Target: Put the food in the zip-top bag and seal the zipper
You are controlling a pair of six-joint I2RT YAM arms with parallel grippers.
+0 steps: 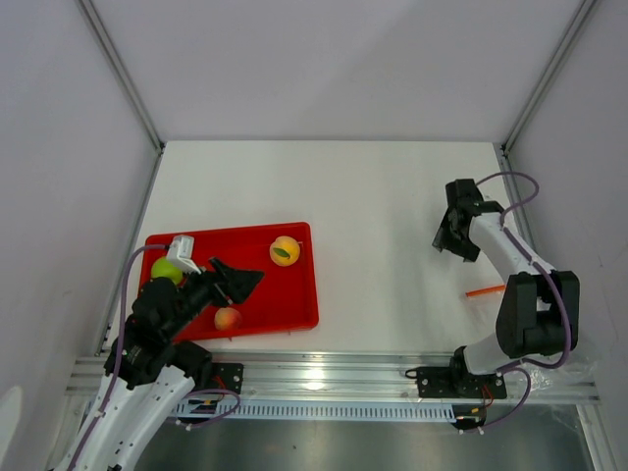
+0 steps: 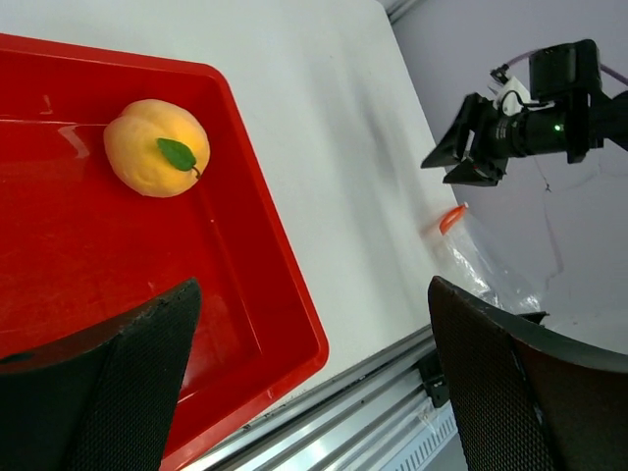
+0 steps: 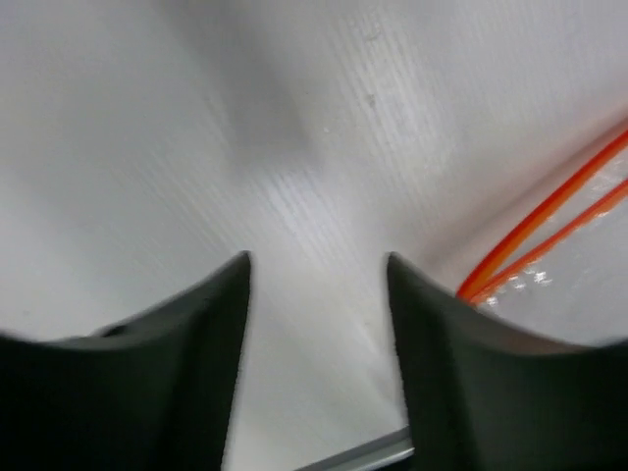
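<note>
The clear zip bag (image 2: 481, 260) lies at the table's right side, its orange zipper (image 1: 485, 290) near the front right; the right arm hides part of it from above. Two orange zipper strips (image 3: 535, 221) meet at one corner and spread apart in the right wrist view. My right gripper (image 1: 453, 251) is part open over bare table, beyond the bag, nothing between its blurred fingers. Above the red tray (image 1: 260, 304), my left gripper (image 1: 250, 285) hangs open and empty. The tray holds a yellow fruit with a leaf (image 1: 285, 251), a green fruit (image 1: 167, 270) and a peach (image 1: 228, 319).
The white table (image 1: 383, 235) is clear between the tray and the right gripper. A metal rail (image 1: 314, 373) runs along the front edge. Pale walls (image 1: 579, 196) stand close on both sides and behind.
</note>
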